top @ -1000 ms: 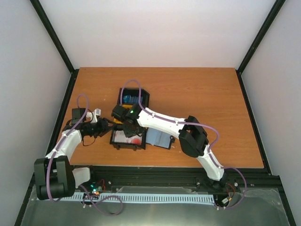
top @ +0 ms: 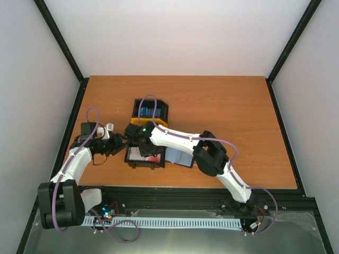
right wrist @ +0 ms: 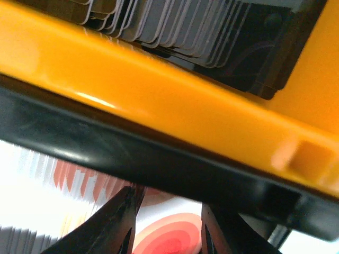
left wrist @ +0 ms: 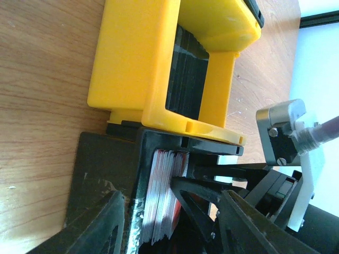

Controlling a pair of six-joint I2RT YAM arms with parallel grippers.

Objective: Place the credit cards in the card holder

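A stack of white and red credit cards (left wrist: pixel 161 196) stands in a black box (top: pixel 146 164); the top view shows it left of the table's middle. Directly behind sits the yellow and black card holder (left wrist: pixel 124 63), with dark cards or sleeves in its opening. My left gripper is open at the box's left side, the box wall and cards appearing between its fingers. Over the box, my right gripper has its fingers apart. A red-patterned card (right wrist: pixel 172 238) shows between them; contact cannot be made out. The holder's edge hides part of the right wrist view.
A light blue panel (top: pixel 179 156) lies right of the box. Both grippers work close together, with the holder's front edge (right wrist: pixel 159 95) near the right one. The table's right side and back (top: pixel 228 106) are clear.
My right arm has shifted slightly left and toward the front, its hand settling lower over the card box. The left arm and box have barely moved.
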